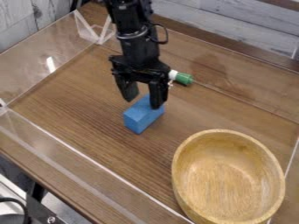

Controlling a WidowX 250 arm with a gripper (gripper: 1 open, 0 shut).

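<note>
My black gripper (142,90) hangs open from the top centre of the camera view, its fingers around the upper end of a blue block (142,117) lying on the wooden table (82,131). Whether the fingers touch the block I cannot tell. A small green-and-white tube (180,78) lies behind the gripper to the right, partly hidden.
An empty yellow round bowl (228,197) sits at the front right. The table's left side and the middle right are clear. The table edges show at the left and lower left.
</note>
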